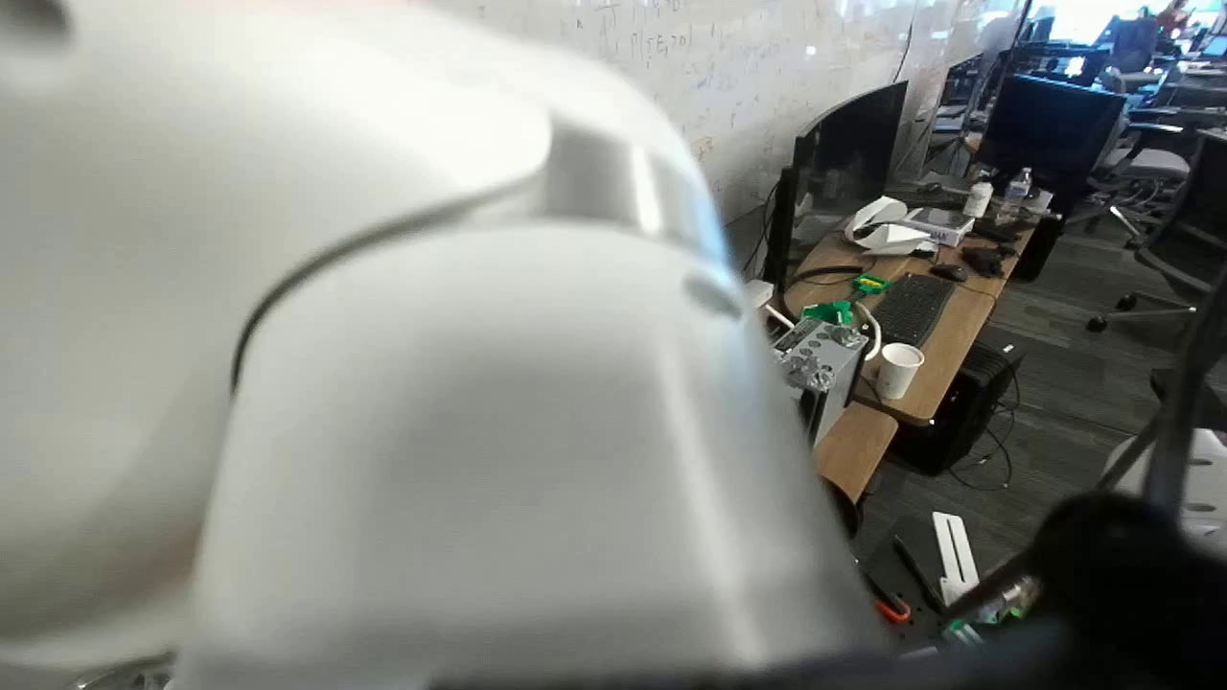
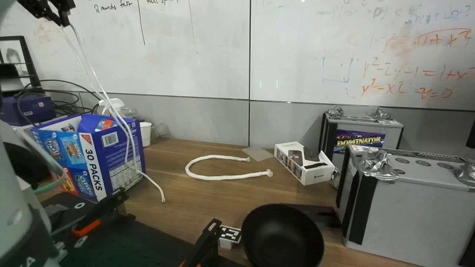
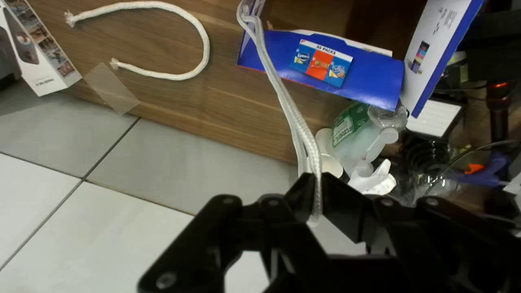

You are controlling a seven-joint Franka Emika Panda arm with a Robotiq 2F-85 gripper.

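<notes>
A thin white rope (image 2: 96,82) hangs doubled from my gripper (image 2: 61,20) at the upper left of exterior view 2. In the wrist view my gripper is shut on this rope (image 3: 283,92), whose strands run down to the blue snack box (image 3: 288,53). One strand passes in front of the box (image 2: 118,155), its frayed end just over the table to the right. A second, thicker white rope (image 2: 213,177) lies on the wooden table (image 2: 191,195), bent in a U. Exterior view 1 is mostly blocked by the arm, hiding the gripper there.
A black pan (image 2: 282,236) stands near the front edge, with grey metal cases (image 2: 405,209) at the right. A small white box (image 2: 305,164) sits just right of the U-shaped rope. White cups and a spray bottle (image 3: 373,180) crowd behind the snack box.
</notes>
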